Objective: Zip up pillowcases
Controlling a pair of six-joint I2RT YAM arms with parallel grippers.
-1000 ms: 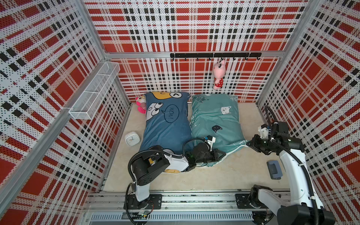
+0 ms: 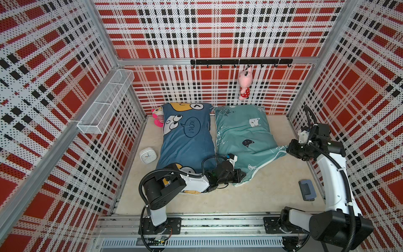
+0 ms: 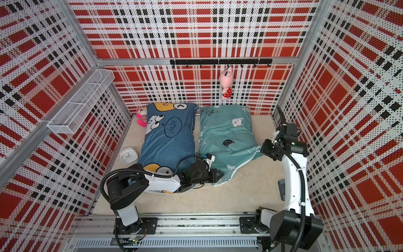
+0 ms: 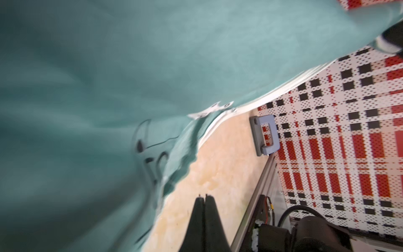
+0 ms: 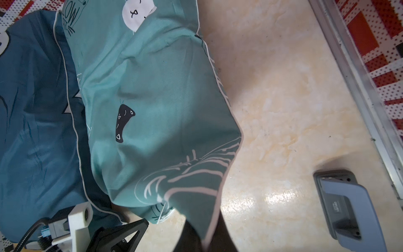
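The teal pillowcase (image 2: 237, 130) lies on the right half of the table, its near right corner lifted toward my right gripper (image 2: 289, 149), which is shut on that corner with the pale edge running into its fingers. My left gripper (image 2: 239, 176) is at the near left part of the teal case, shut, its fingertips in the left wrist view beside the white-edged opening with nothing clearly between them. The blue pillowcase (image 2: 186, 134) lies to the left, partly under the left arm.
A clock (image 2: 147, 155) sits at the left edge, a grey-blue object (image 2: 306, 189) at the right front. A pink toy (image 2: 244, 82) hangs at the back, another (image 3: 141, 117) lies behind the blue case. The front table strip is mostly clear.
My right gripper has moved up and outward to the right, drawing the teal corner with it and stretching the near edge. The left gripper has shifted slightly left.
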